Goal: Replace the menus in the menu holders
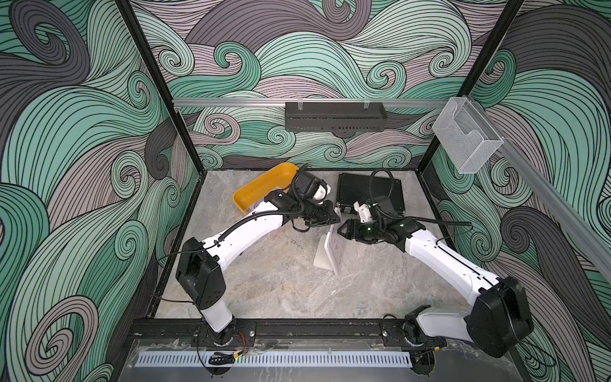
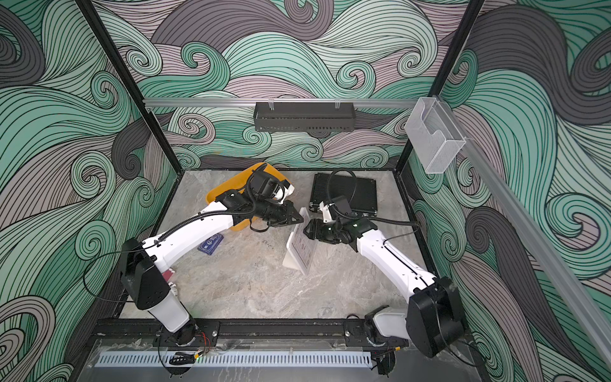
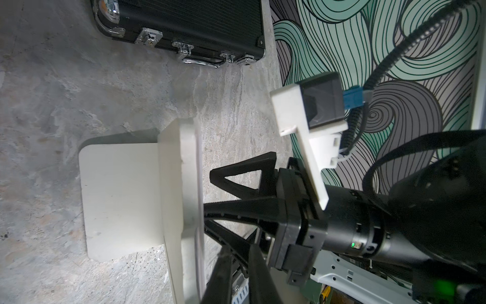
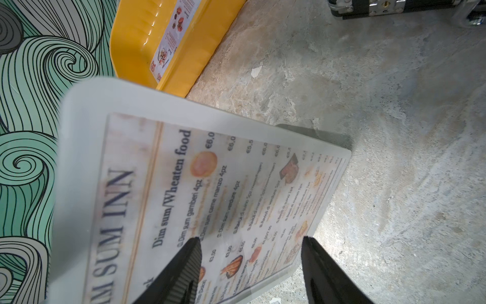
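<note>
A white menu holder (image 1: 327,254) stands upright on the table between both arms, with its flat foot on the left. Its menu (image 4: 227,197), headed with "SUM INN" and dim sum items, faces the right arm. By the holder's top edge is my left gripper, slightly open, a narrow gap showing between its fingertips. My right gripper is open in front of the menu, its fingers well apart and nothing visibly gripped. Whether either gripper touches the holder is unclear. Another printed menu (image 4: 174,38) lies in the yellow bin (image 4: 202,50).
At the back right lies a black case (image 2: 362,194). A blue card box (image 2: 210,243) sits on the left of the table, partly under the left arm. A wire basket (image 1: 467,137) hangs on the right rail. The front middle of the table is clear.
</note>
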